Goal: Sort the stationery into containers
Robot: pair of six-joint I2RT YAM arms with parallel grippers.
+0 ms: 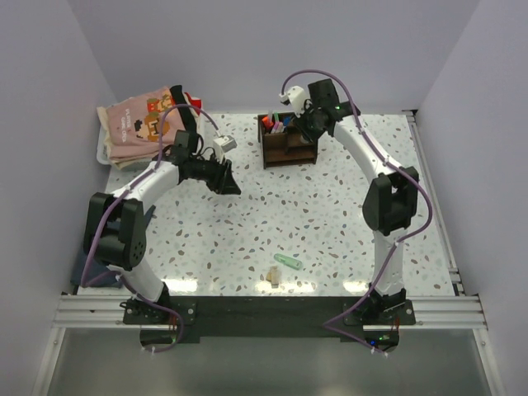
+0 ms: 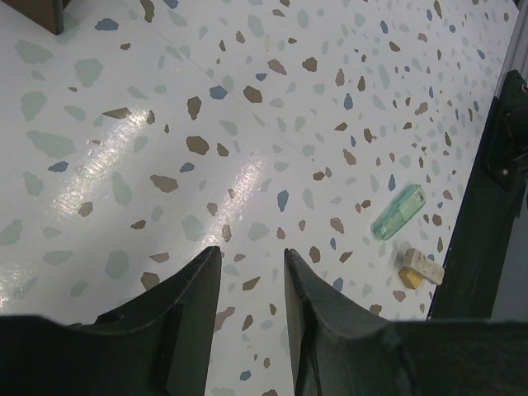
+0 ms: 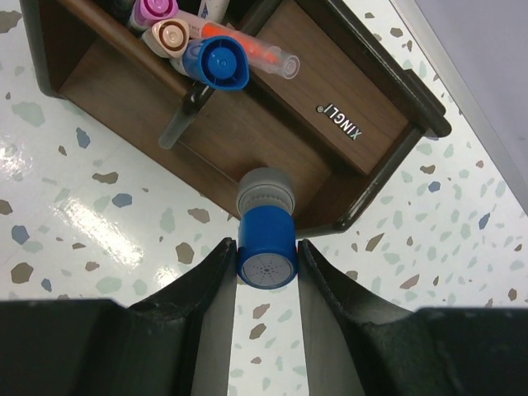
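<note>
My right gripper is shut on a blue-and-silver cylindrical item (image 3: 266, 231), held over the open compartment of a brown wooden organizer (image 3: 363, 140) that holds several pens and markers (image 3: 216, 62). My left gripper hangs over bare table, its fingers a little apart with nothing between them. A green item (image 1: 288, 261) and a small beige-and-yellow item (image 1: 273, 276) lie near the table's front edge.
A white bin (image 1: 105, 153) piled with pink cloth stands at the back left, with a dark blue flat item (image 1: 87, 264) at the left edge. The table's middle is clear.
</note>
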